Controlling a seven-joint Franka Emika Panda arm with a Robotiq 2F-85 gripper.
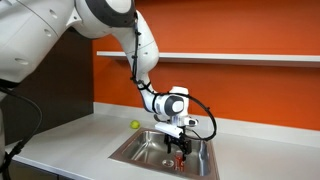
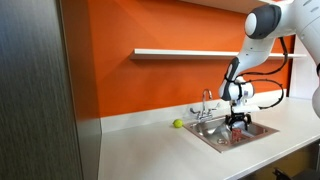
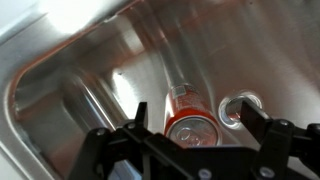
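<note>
A red can with a silver top stands upright in the steel sink. My gripper is open above it, the dark fingers on either side of the can in the wrist view. In the first exterior view the same red can shows below the gripper. Across the room, the second exterior view has the gripper over the sink too. Whether the fingers reach down to the can's height is hard to tell.
Beside the can is the round drain. A faucet rises at the sink's back edge, and a green apple-like fruit sits on the counter left of the sink. White counter lies otherwise clear to the left.
</note>
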